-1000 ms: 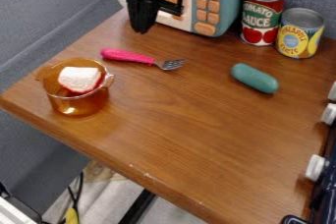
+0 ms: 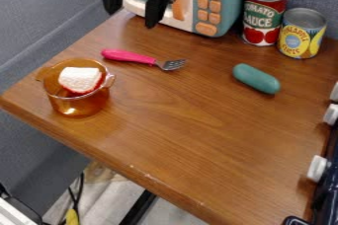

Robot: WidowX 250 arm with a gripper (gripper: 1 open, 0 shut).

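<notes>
My black gripper [image 2: 133,12] hangs at the top of the view, in front of the teal toy microwave [image 2: 211,2], above the table. I cannot tell whether it is open or shut. An amber glass pot [image 2: 73,105] holding a white and red object [image 2: 79,77] sits at the left of the table [image 2: 185,150]. A pink-handled fork [image 2: 132,57] lies behind it, and a teal oblong object [image 2: 256,78] lies right of centre.
Two cans, red [image 2: 262,22] and yellow [image 2: 301,39], stand at the back right. A dark appliance with white knobs [image 2: 321,194] lines the right edge. The front middle of the table is clear.
My gripper has moved slightly up and to the left since about a second ago. The objects on the table have not moved.
</notes>
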